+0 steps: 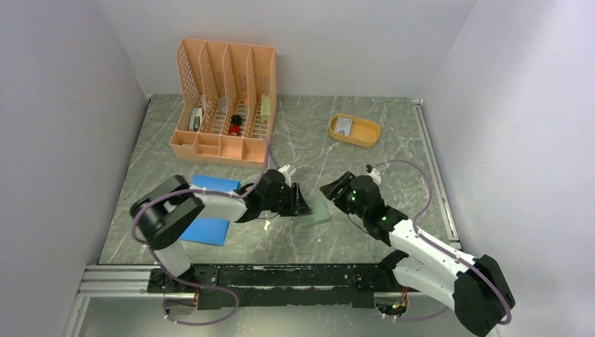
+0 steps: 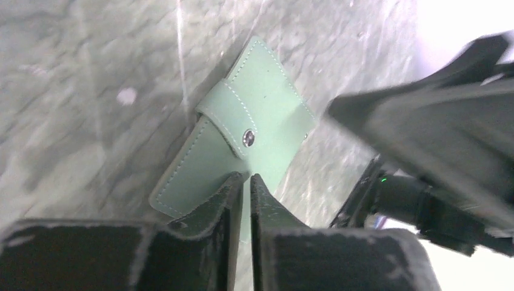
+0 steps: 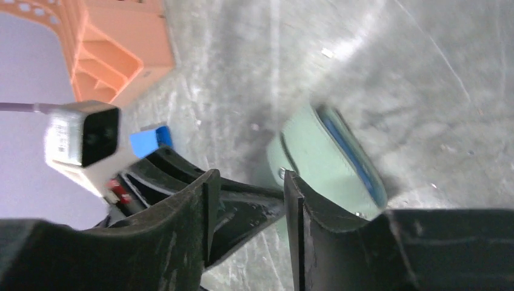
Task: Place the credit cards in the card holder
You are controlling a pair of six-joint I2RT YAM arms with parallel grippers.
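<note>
The pale green card holder [image 1: 320, 214] lies on the table between my two grippers. Its strap with a metal snap [image 2: 248, 137] shows in the left wrist view. A blue strip [image 3: 350, 147] runs along one edge of the holder in the right wrist view; whether it is a card I cannot tell. My left gripper is over the holder's near part, its fingers parted by a narrow gap with green showing through. Open, my right gripper hangs beside the holder with no object gripped. I make out no loose card for certain.
A blue folder or sheet [image 1: 204, 231] lies partly under the left arm. An orange divider rack [image 1: 250, 151] stands at the back left, a yellow tray [image 1: 365, 132] at the back right holding a whitish item. Bare table lies between them.
</note>
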